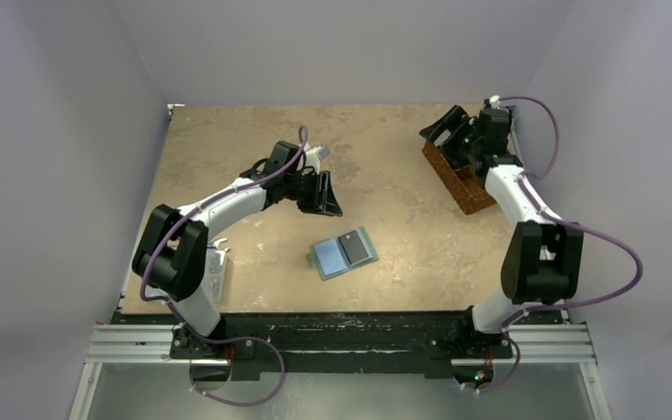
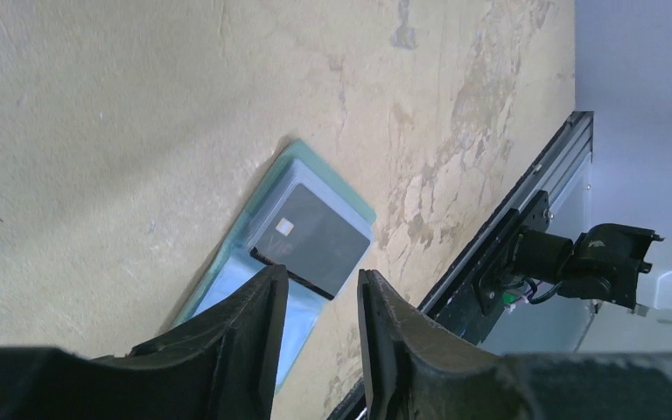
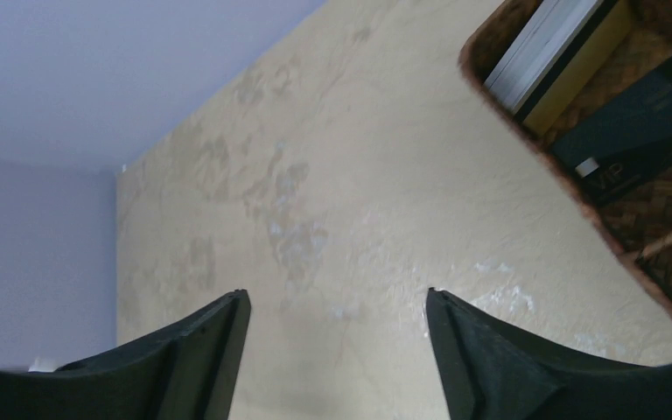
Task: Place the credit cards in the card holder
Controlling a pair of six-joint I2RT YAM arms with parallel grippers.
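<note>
The card holder lies open on the table, pale blue inside with a green-grey edge. In its right half sits a dark grey card with a small light square near one corner. My left gripper is raised above the holder, its fingers apart and nothing held between them. Over at the basket's far-left side, my right gripper is open and empty. A dark card marked VIP lies inside the woven basket; the right gripper hides part of that basket in the top view.
White and gold-edged flat items stand against the wall of the basket. A clear tray sits by the left arm's base. The middle and back of the table are bare.
</note>
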